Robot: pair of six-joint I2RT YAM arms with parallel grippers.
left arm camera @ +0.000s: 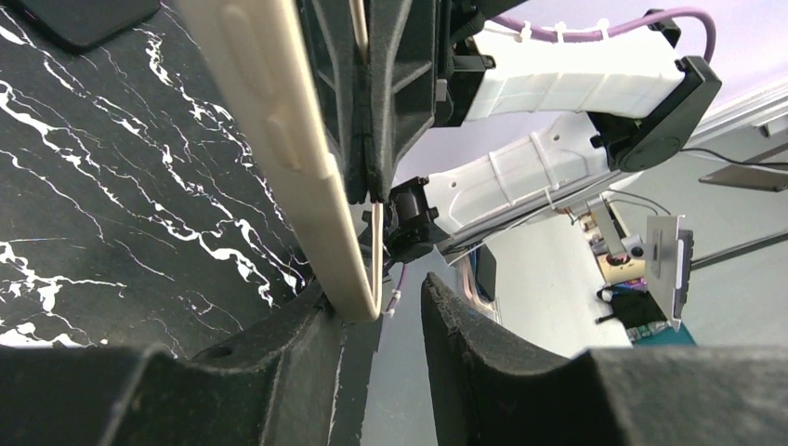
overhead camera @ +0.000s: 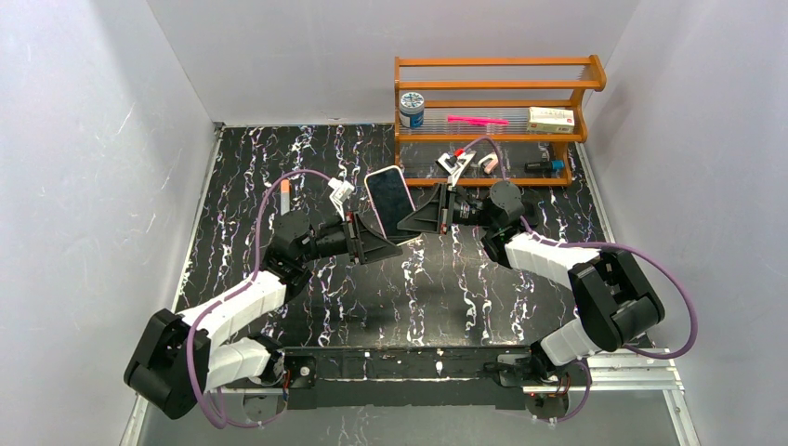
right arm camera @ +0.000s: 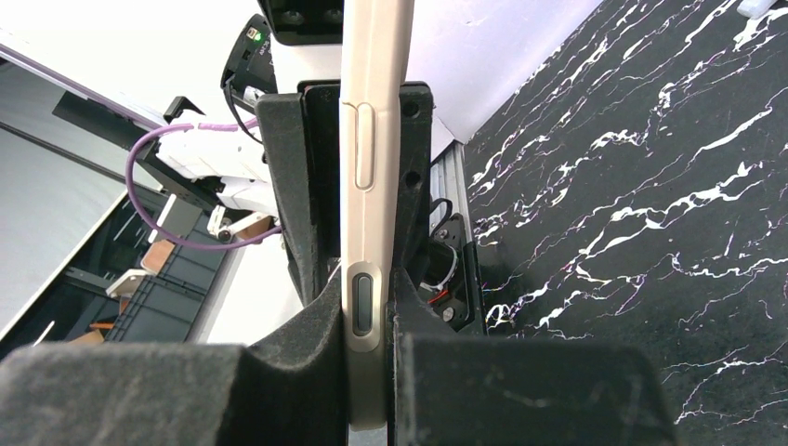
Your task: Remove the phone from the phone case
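The phone in its pale case shows its dark screen (overhead camera: 390,197) and light rim in the top view, raised above the table and tilted. My right gripper (overhead camera: 403,226) is shut on its right side. In the right wrist view the case's beige side (right arm camera: 369,223), with its button outlines, stands between the closed fingers. My left gripper is part open at the phone's lower end. One corner of the case (left arm camera: 348,279) lies against its left finger (left arm camera: 302,344), while a gap separates it from the other finger (left arm camera: 451,325). Whether phone and case are separated anywhere is unclear.
A wooden rack (overhead camera: 492,85) at the back right holds a blue-lidded jar (overhead camera: 412,110), a pink item (overhead camera: 477,120) and a small box (overhead camera: 551,120). An orange-tipped item (overhead camera: 285,193) lies behind the left arm. The marble tabletop in front is clear.
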